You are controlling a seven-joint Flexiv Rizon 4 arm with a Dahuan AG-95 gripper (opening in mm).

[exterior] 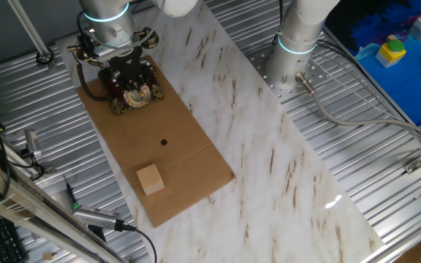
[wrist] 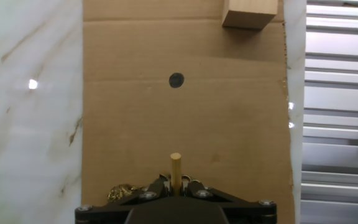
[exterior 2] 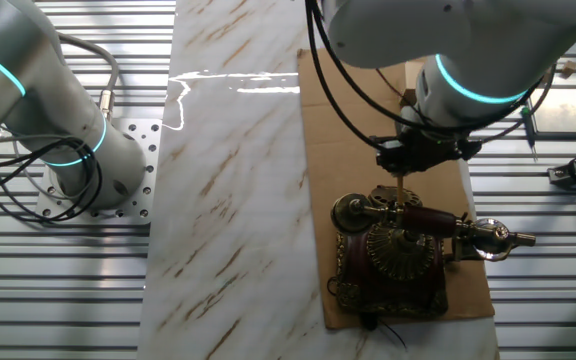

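Observation:
A dark red and brass vintage telephone (exterior 2: 393, 285) stands at one end of the cardboard sheet, its handset (exterior 2: 430, 222) lying across the top in its cradle. My gripper is shut on a thin wooden stick (wrist: 176, 167), which points out from between the fingers. In exterior view 2 the stick (exterior 2: 400, 186) hangs below the gripper, close to the handset; whether it touches the phone I cannot tell. From exterior view 1, the arm hides part of the telephone (exterior: 148, 95). The wrist view shows just a bit of its brass trim (wrist: 122, 191).
A wooden block (exterior: 150, 179) sits near the other end of the cardboard (exterior: 188, 150), with a black round spot (exterior: 164, 142) between block and phone. Bare marble tabletop (exterior: 269, 175) lies alongside. My own arm's base (exterior: 287, 69) stands beyond it.

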